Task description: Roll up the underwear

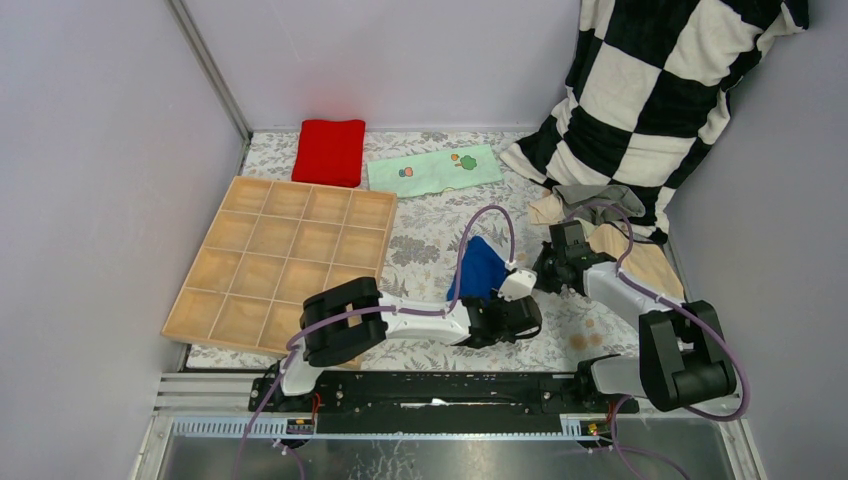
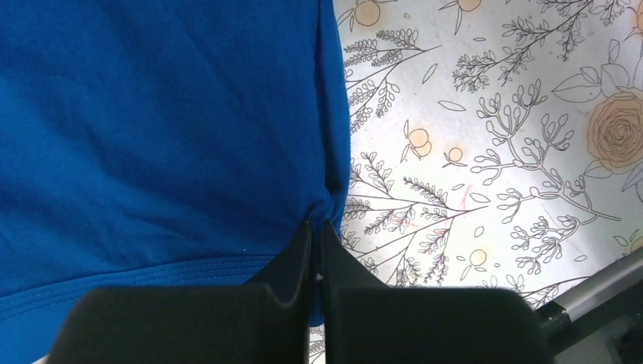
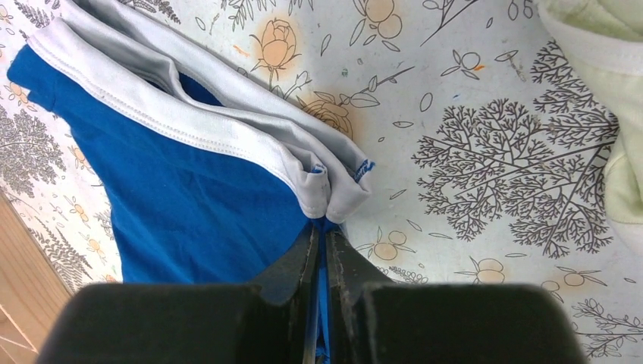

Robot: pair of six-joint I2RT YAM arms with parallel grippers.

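The blue underwear (image 1: 478,268) lies partly under the left arm in the top view. Its fabric (image 2: 167,136) fills the left side of the left wrist view. My left gripper is shut on its edge, where the cloth is bunched at the fingertips. In the right wrist view a pale grey waistband (image 3: 182,129) runs along the garment, ending in a corner. Just below that corner, my right gripper is shut on the blue cloth, which shows between its fingers. The arms hide part of the garment from above.
An empty wooden compartment tray (image 1: 285,262) stands to the left. Behind lie a folded red cloth (image 1: 330,152) and a mint-green cloth (image 1: 437,171). Beige and grey garments (image 1: 600,200) and a checkered blanket (image 1: 665,90) crowd the back right. Some patterned tabletop (image 1: 415,235) is bare beside the tray.
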